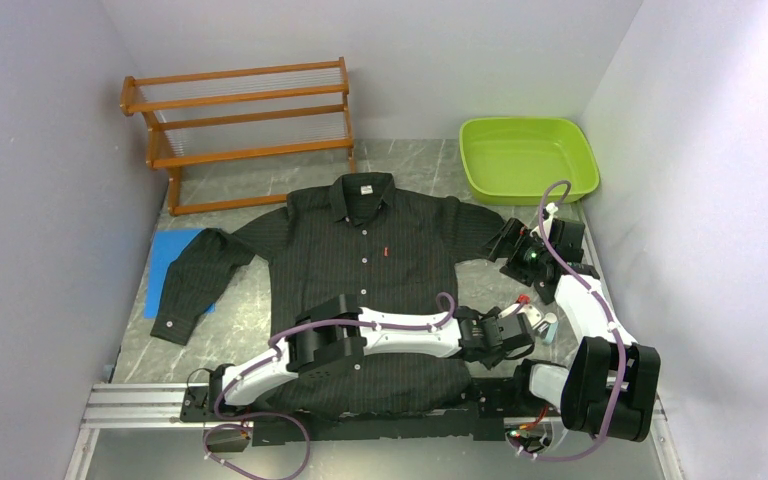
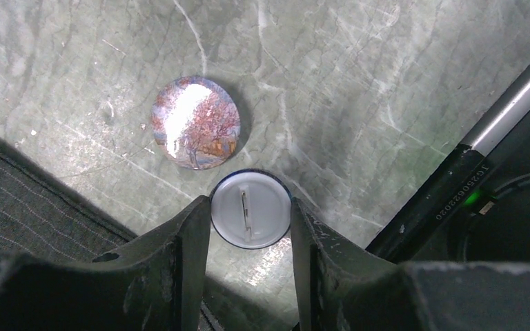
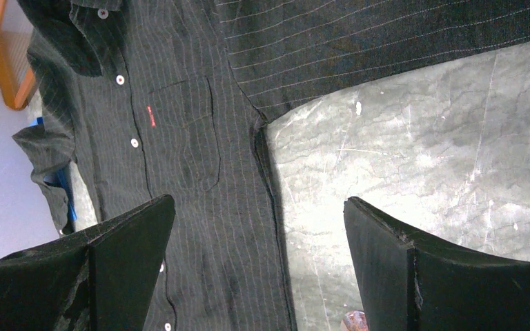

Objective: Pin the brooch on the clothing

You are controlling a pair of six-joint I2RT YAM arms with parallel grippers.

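The dark striped shirt (image 1: 325,250) lies spread on the table, its chest pocket (image 3: 183,138) marked by a small red tag. A round brooch (image 2: 233,224), white back up with its pin showing, lies between the fingertips of my left gripper. They stand close against its two sides; whether they grip it cannot be made out. Just beyond is a second round brooch (image 2: 197,131), picture side up. My right gripper hangs over the shirt's side edge near the sleeve, open and empty.
A green basin (image 1: 530,190) stands at the back right and a wooden rack (image 1: 250,155) at the back left. My left arm reaches across the lower shirt. The black mount of my right arm lies in front of the brooches.
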